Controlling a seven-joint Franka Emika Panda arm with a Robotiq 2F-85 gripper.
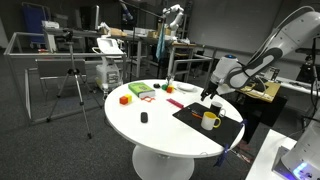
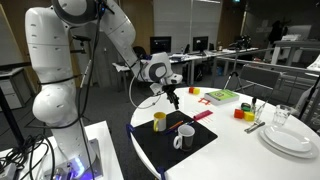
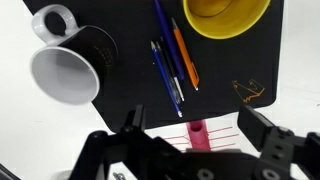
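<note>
Over the black mat on the round white table, my gripper hangs open, pointing down with nothing between its fingers. Several pens, blue, purple, orange and light-coloured, lie on the mat in the wrist view, above the fingertips in the picture. A yellow mug is at the top right there, partly cut off. To the left, a black and white mug shows its white inside. Exterior view 1 has the yellow mug near the mat's front edge. In exterior view 2 the gripper is above and behind the mugs.
A pink-red object lies beyond the mat's edge, below the gripper. Toward the table's other side are a green box, coloured blocks, a dark object and white plates. The table's front left is largely clear.
</note>
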